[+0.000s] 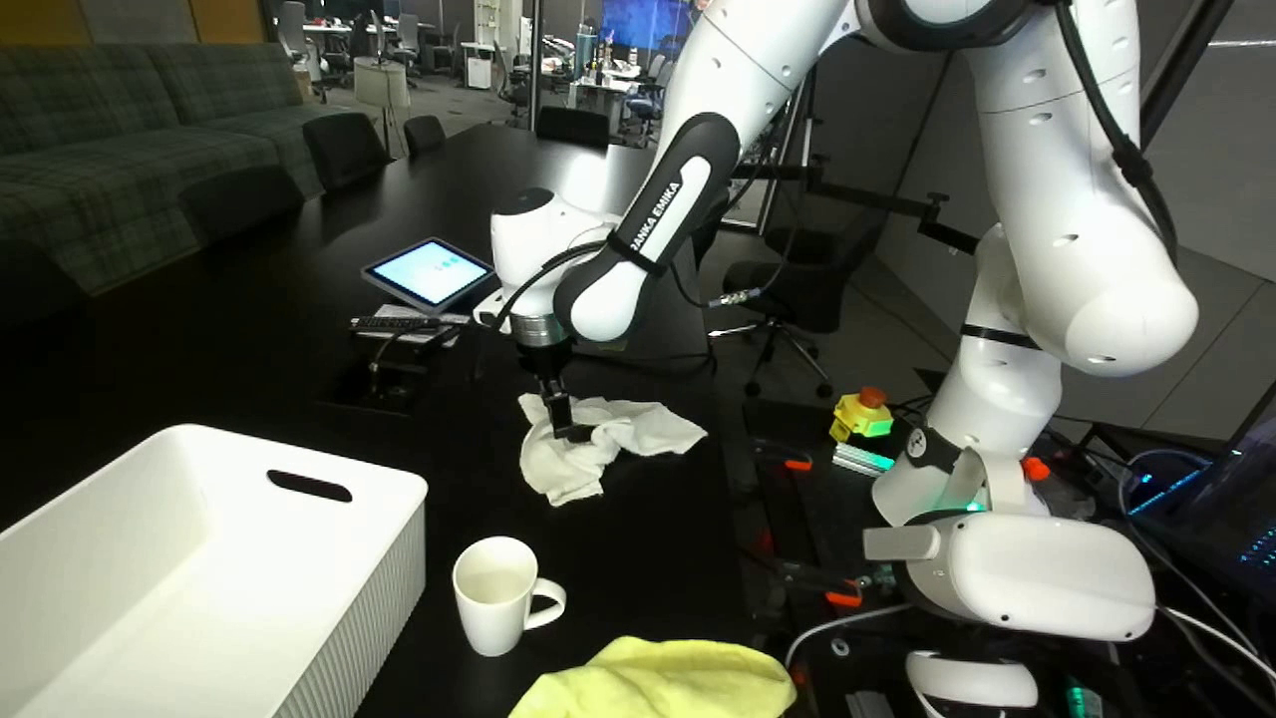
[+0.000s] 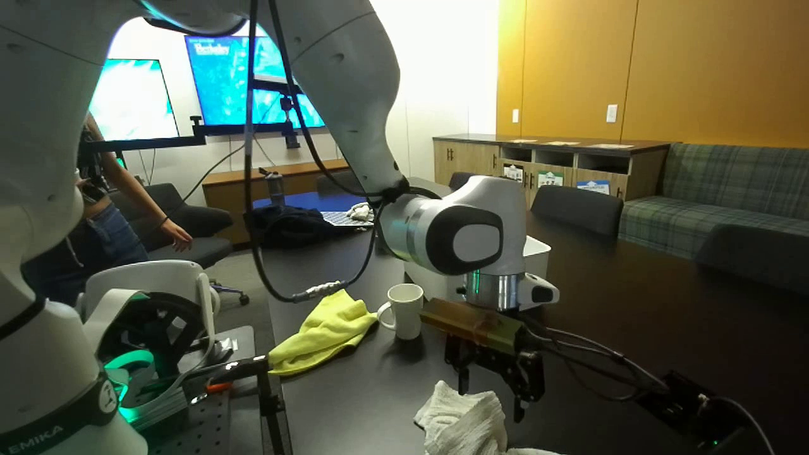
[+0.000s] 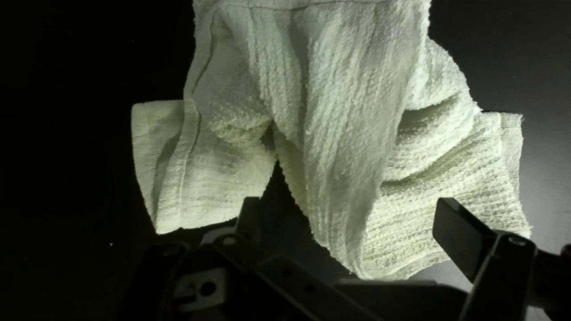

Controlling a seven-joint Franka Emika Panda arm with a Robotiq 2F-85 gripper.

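Observation:
A crumpled white towel (image 1: 622,429) lies on the dark table in front of the robot; its ribbed folds (image 3: 342,123) fill the upper middle of the wrist view. My gripper (image 1: 564,429) is open just over this cloth, pointing down. Seen from the wrist, the two fingers (image 3: 463,232) stand wide apart with nothing gripped, and a fold of the towel hangs into the space they frame. Exterior view 2 has the gripper (image 2: 491,402) above the towel (image 2: 464,424), whose lower part is cut off by the frame. Whether the fingertips touch the cloth, I cannot tell.
A white mug (image 1: 492,594) stands between the white bin (image 1: 401,503) and a yellow cloth (image 1: 658,682). Farther back are a tablet (image 1: 431,273) and a remote (image 1: 395,324). The table's edge runs just right of the towel.

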